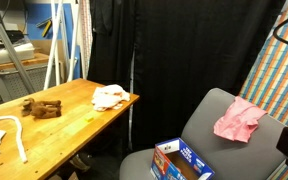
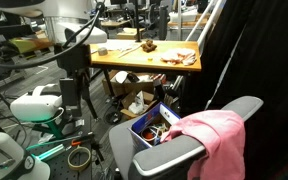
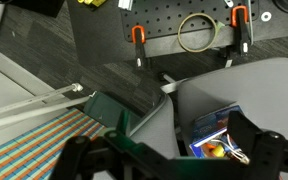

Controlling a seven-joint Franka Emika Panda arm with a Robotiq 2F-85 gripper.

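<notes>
In the wrist view my gripper appears open, its two dark fingers wide apart at the bottom, with nothing seen held between them. A blue box (image 1: 184,160) with an open top rests on the grey chair seat; small colourful items (image 3: 216,150) show inside it from above. Over the chair's backrest hangs a pink cloth (image 1: 239,120). On the wooden table (image 1: 74,130) lie a brown plush animal (image 1: 41,108) and a crumpled pale pink-white cloth (image 1: 110,97). Only a dark part of the arm shows at the right edge of exterior view 1.
A white curved strip (image 1: 16,132) lies at the table's left. The grey chair (image 2: 239,110) stands between arm and table. A black perforated board (image 3: 169,18) with orange-handled clamps (image 3: 139,42) and a tape roll (image 3: 196,32) borders the wrist view's top. Dark curtains hang behind.
</notes>
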